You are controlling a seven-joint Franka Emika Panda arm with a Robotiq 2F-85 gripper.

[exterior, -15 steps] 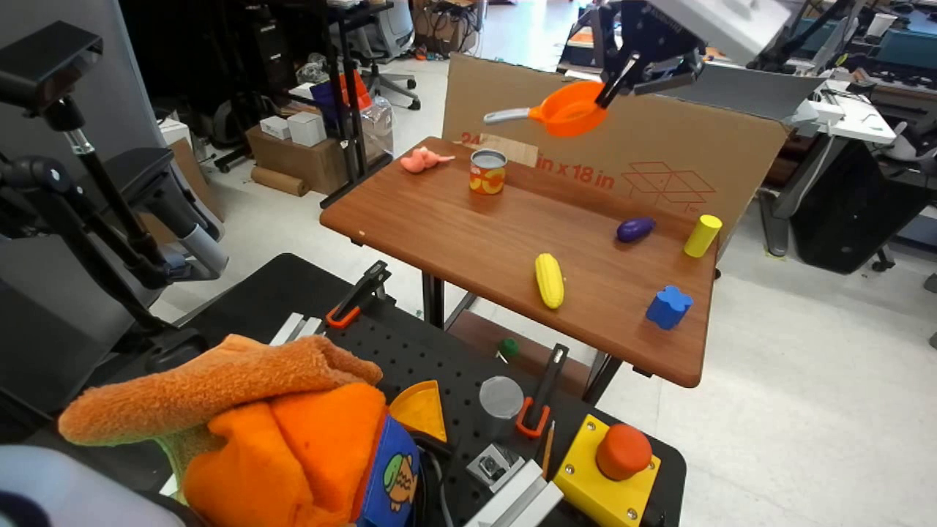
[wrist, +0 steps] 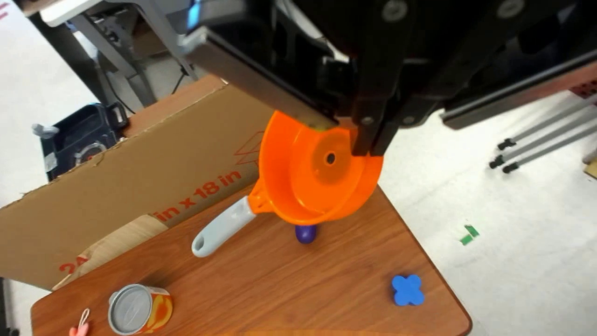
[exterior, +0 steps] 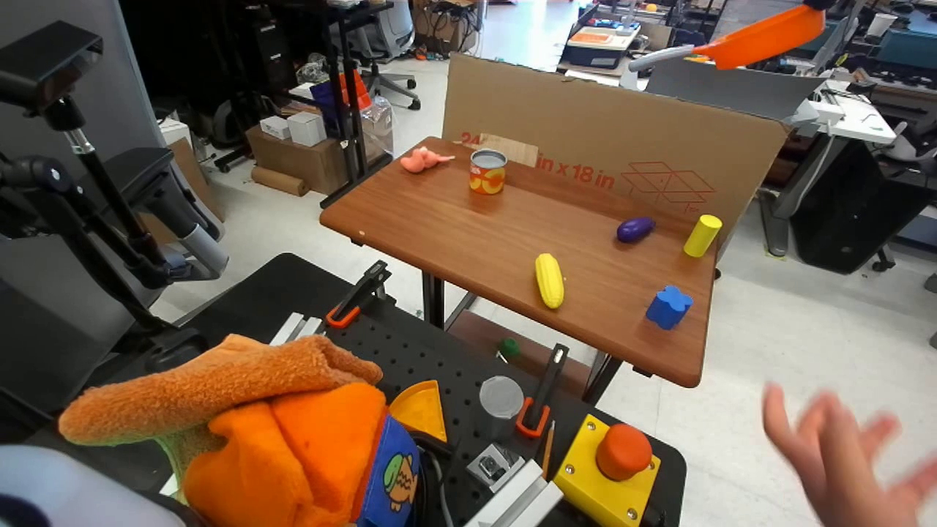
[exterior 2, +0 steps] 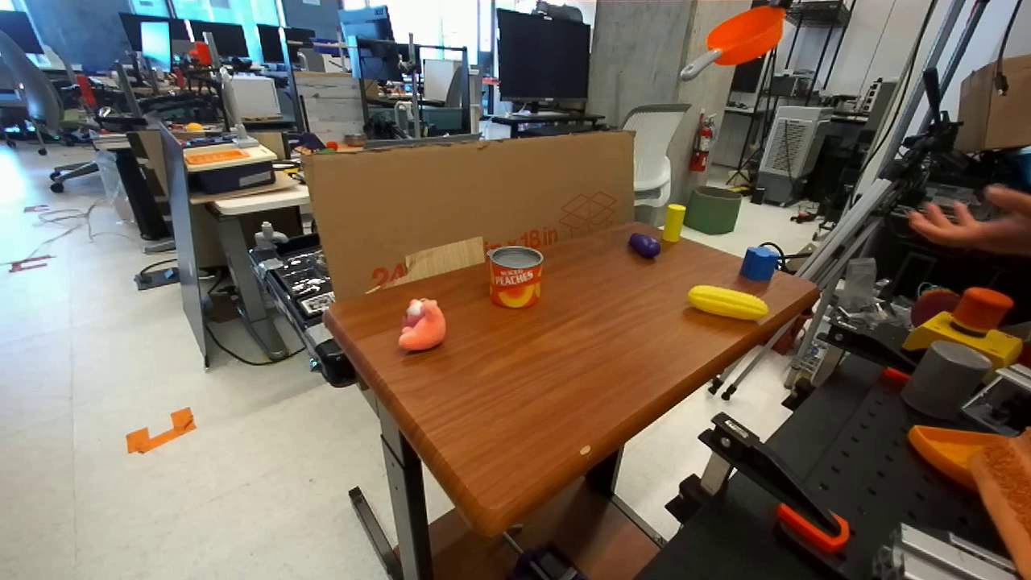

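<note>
High above the table's right end hangs an orange pan (exterior: 764, 36) with a grey handle (wrist: 221, 227). My gripper is shut on the pan's rim in the wrist view, with the pan's inside facing the camera. Only a dark bit of the gripper shows at the top edge of exterior view 1. On the wooden table (exterior: 413, 224) stand a peach can (exterior: 488, 173) and a pink toy (exterior 2: 423, 325) at one end. Toward the other end are a purple eggplant (exterior: 635, 230), a yellow cylinder (exterior: 703, 236), yellow corn (exterior: 550, 281) and a blue flower-shaped block (wrist: 408, 290).
A cardboard panel (exterior: 606, 132) stands along the table's back edge. A person's hand (exterior: 834, 452) reaches in at lower right. The black side table (exterior: 263, 298) holds clamps, orange cloth and a red-topped yellow button box (exterior: 606, 492). The middle of the tabletop is bare.
The pan has risen and moved right in exterior view 1, carried by my gripper. A hand has appeared at lower right; the tabletop objects have not moved.
</note>
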